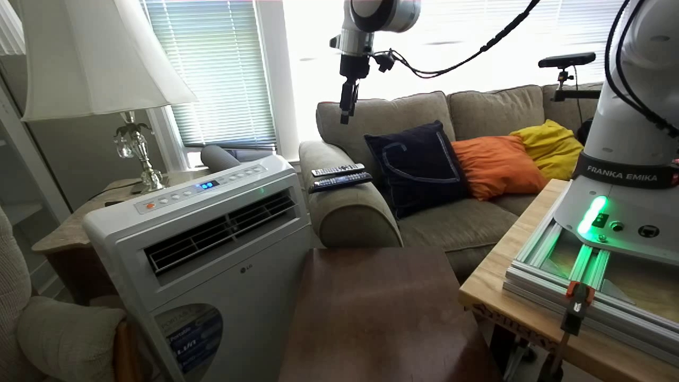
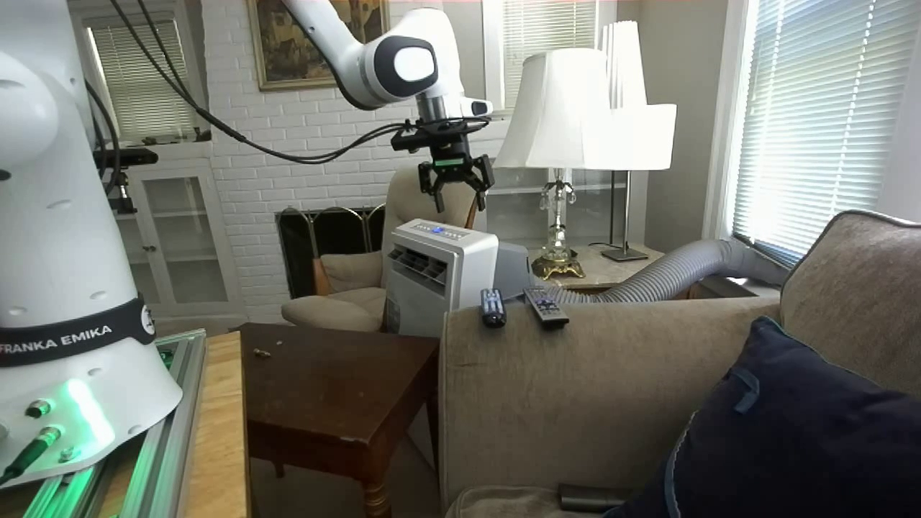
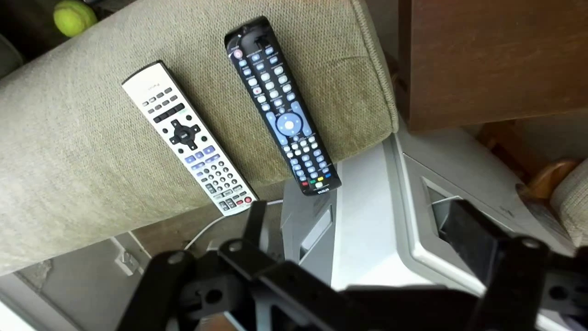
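A black remote (image 3: 282, 107) and a white remote (image 3: 190, 138) lie side by side, apart, on the sofa armrest (image 3: 330, 82). The exterior view from the sofa side shows the black remote (image 2: 493, 308) nearer the air conditioner and the grey remote (image 2: 545, 308) to its right. My gripper (image 2: 459, 206) hangs in the air well above the air conditioner and armrest, fingers pointing down. Its fingers are wide apart with nothing between them. In the wrist view the dark fingers (image 3: 254, 223) show at the bottom, and both remotes lie ahead of them.
A white portable air conditioner (image 1: 216, 223) stands tight against the armrest. Beside it is a brown wooden table (image 1: 375, 305), its top mostly clear. A tall lamp (image 2: 552, 112) stands behind. Cushions, including a dark blue pillow (image 1: 417, 166), rest on the sofa.
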